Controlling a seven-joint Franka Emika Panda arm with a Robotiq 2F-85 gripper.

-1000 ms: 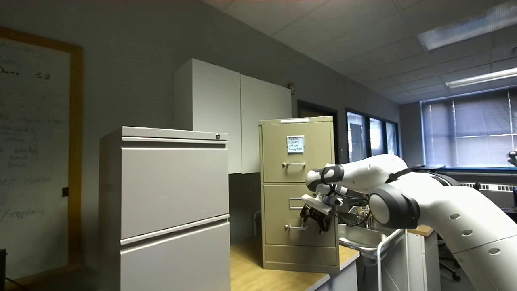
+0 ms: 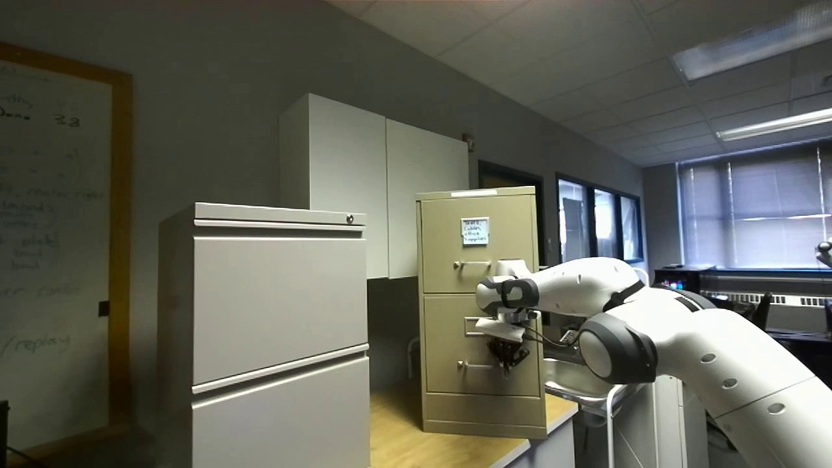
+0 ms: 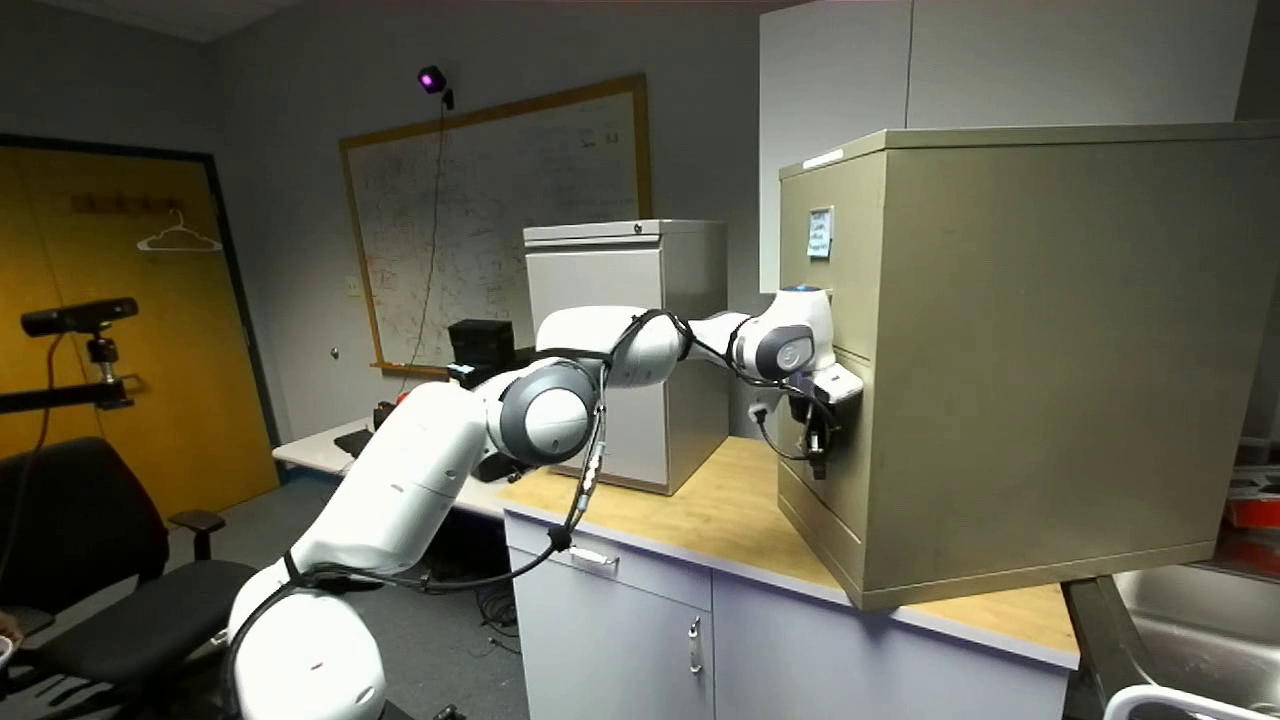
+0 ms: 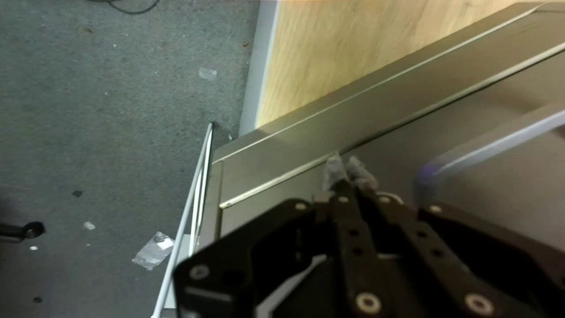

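A tan filing cabinet (image 2: 480,412) stands on the wooden counter, both drawers closed. Its upper handle (image 2: 476,264) is clear, while part of the lower handle (image 2: 472,365) passes behind my gripper (image 2: 507,370). From the wrist, my gripper points at the lower drawer front, its grey fingertips (image 4: 334,172) close together with only a narrow gap. The blurred bar handle (image 4: 498,143) lies to the right of both fingers, not between them. No object shows in the gap. Whether the tips touch the drawer I cannot tell.
A light grey cabinet (image 3: 596,348) stands farther along the counter (image 3: 744,504), with bare wood between the two cabinets. On the other side are a sink (image 3: 1200,636) and a white rail (image 3: 1188,702). Cables (image 3: 516,582) hang along the arm.
The wrist has moved left and closer to the tan cabinet, and the gripper has turned to point more downward. Its fingers look closer together. The drawers stay closed.
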